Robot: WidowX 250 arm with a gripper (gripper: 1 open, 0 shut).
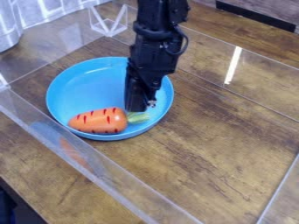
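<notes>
An orange toy carrot (pixel 97 121) with dark stripes and a pale green top lies in the front part of a blue plate (pixel 82 87). My black gripper (pixel 142 105) reaches down from the top into the right side of the plate, its tips low by the carrot's green top. The fingers are dark and partly hidden, so whether they touch or hold the top is hard to tell.
A clear plastic wall runs diagonally along the left front. The wooden surface (pixel 222 149) to the right is free. Something white and translucent stands at the top left corner.
</notes>
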